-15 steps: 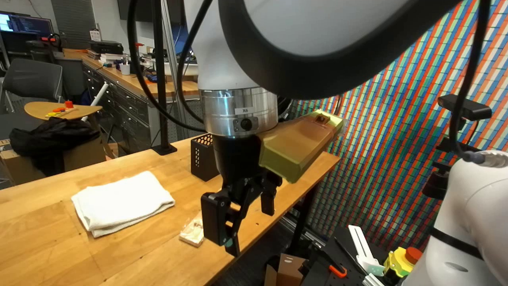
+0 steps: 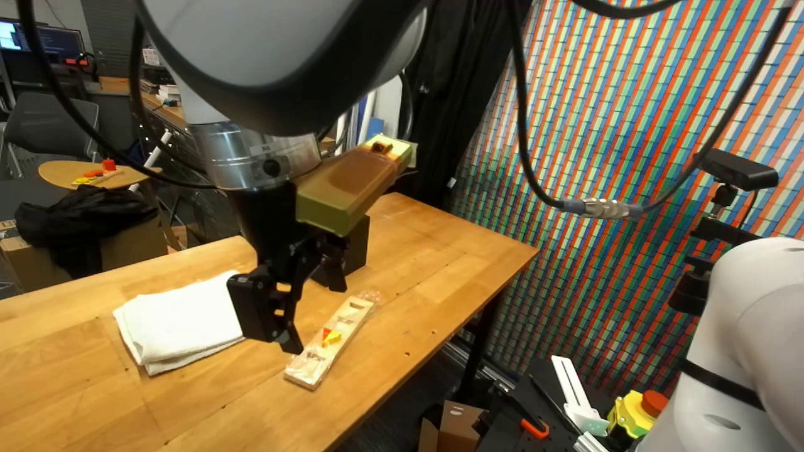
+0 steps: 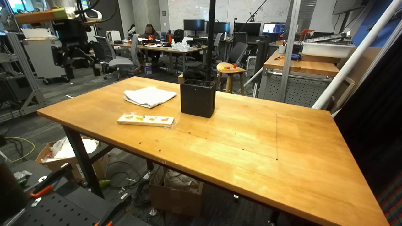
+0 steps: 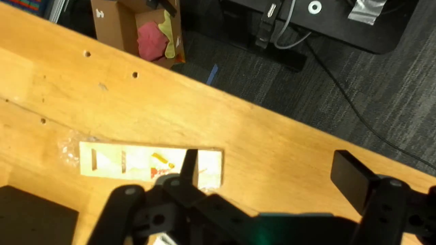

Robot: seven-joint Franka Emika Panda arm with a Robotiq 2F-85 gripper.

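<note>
Above the table, my gripper stands open, with bare wood and one end of the slotted board showing between its fingers in the wrist view. A long pale wooden board [image 2: 343, 331] with cut-out slots lies flat on the table, small red and yellow pieces [image 2: 330, 336] on it and clear plastic wrap around its ends. In the wrist view the left finger covers part of this board [image 4: 110, 160]. A folded white cloth [image 3: 149, 96] lies behind the board in exterior view 2. In exterior view 1 the gripper [image 2: 290, 312] hangs in front of the cloth's right side.
A black box [image 3: 198, 98] with a perforated top stands on the table, to the right of the board in exterior view 2. The table's right half [image 3: 286, 150] is bare. Its front edge drops to the floor, where cardboard boxes [image 3: 175, 192] stand.
In exterior view 1 the arm and open gripper have moved left and a little up. More of the board now shows, while part of the cloth and the black box are hidden.
</note>
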